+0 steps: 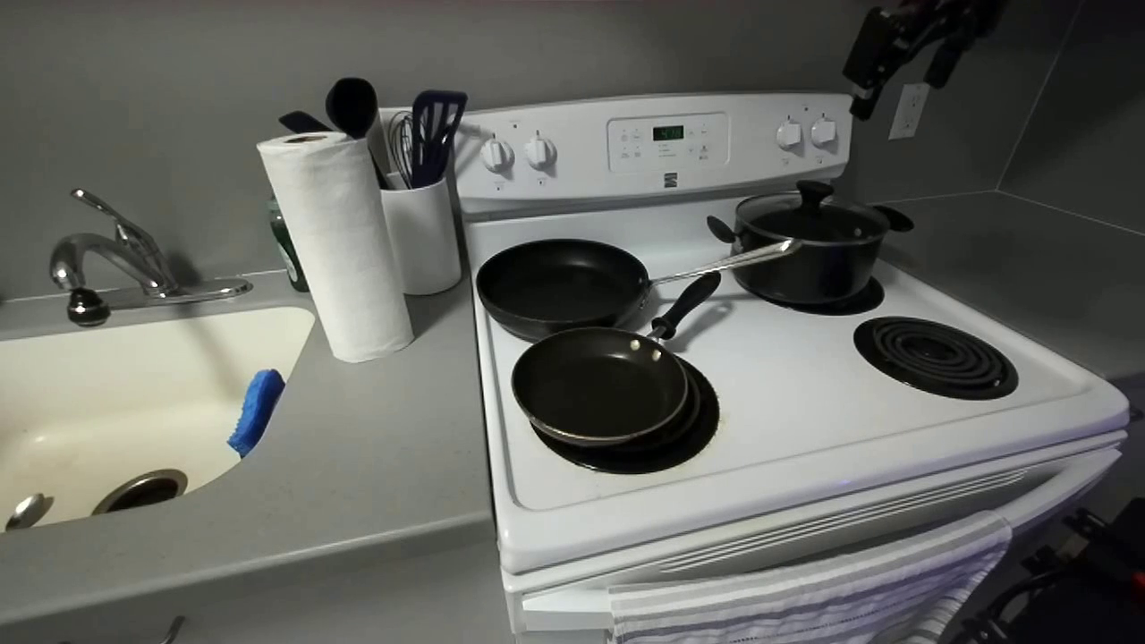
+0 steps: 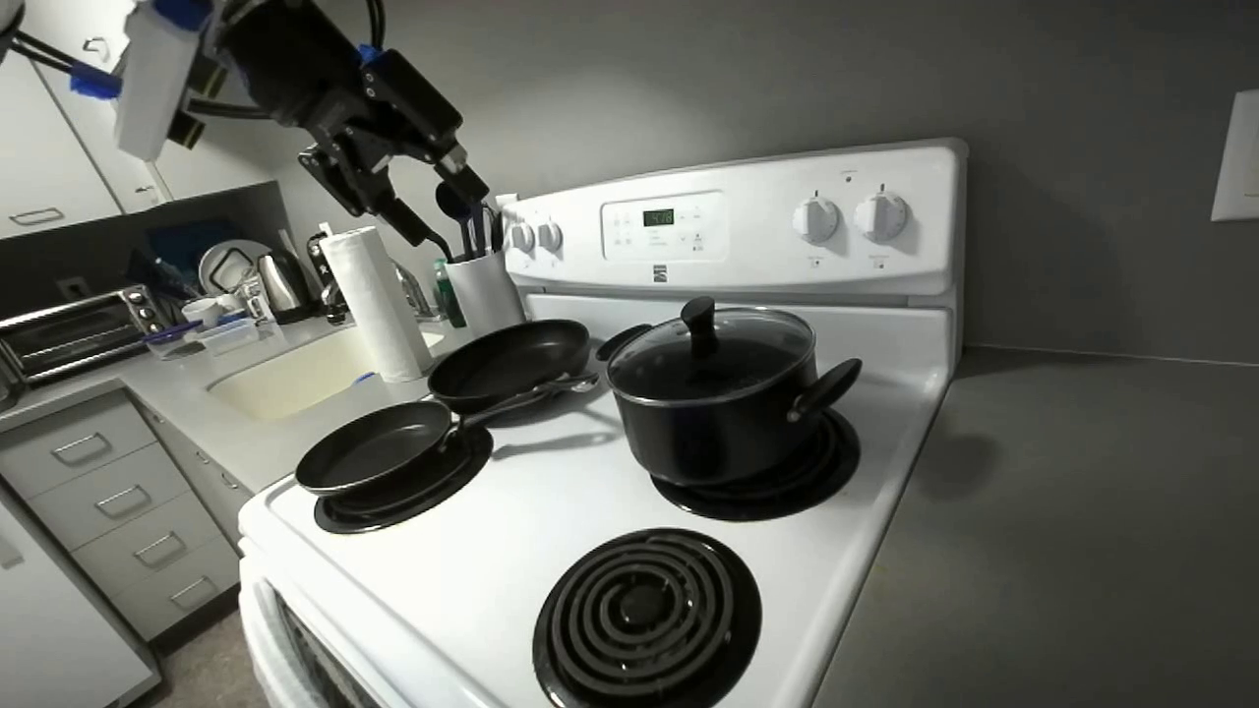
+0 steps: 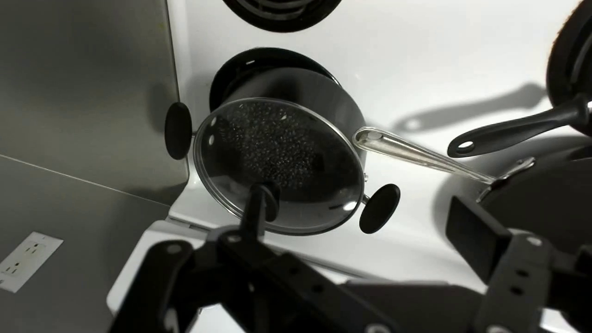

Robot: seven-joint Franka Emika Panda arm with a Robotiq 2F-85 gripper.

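A black pot (image 2: 714, 431) with a clear glass lid (image 3: 277, 150) stands on the back right burner, in all three views. A small black frying pan (image 1: 601, 386) rests on the front left burner, and a larger one (image 1: 564, 281) lies behind it. Its long metal handle (image 3: 422, 155) reaches toward the pot. High above the back right of the stove hangs my gripper (image 1: 902, 95), open and empty. From the wrist view, the gripper has its fingers well apart. The lid's knob is partly covered by the dark finger parts there.
A paper towel roll (image 1: 338, 252) and a white utensil holder (image 1: 424, 241) stand left of the stove, beside the sink (image 1: 161, 360). The front right burner (image 2: 646, 614) is bare. A striped towel (image 1: 826, 590) hangs on the oven door.
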